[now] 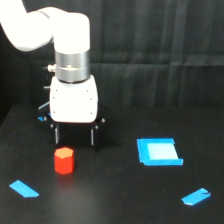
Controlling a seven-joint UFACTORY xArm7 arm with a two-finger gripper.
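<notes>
A small red block (64, 160) stands on the black table at the left of the camera view. My gripper (76, 143) hangs pointing down, a little above and behind the block in the image, its dark fingers (57, 133) spread wide. It is open, and nothing shows between the fingers. The block sits below the left part of the gap. How high the fingertips are above the table is hard to tell.
A white square (162, 151) edged with blue tape lies at the right. Blue tape strips lie at the front left (23, 189) and front right (196, 197). Dark curtains hang behind. The middle of the table is clear.
</notes>
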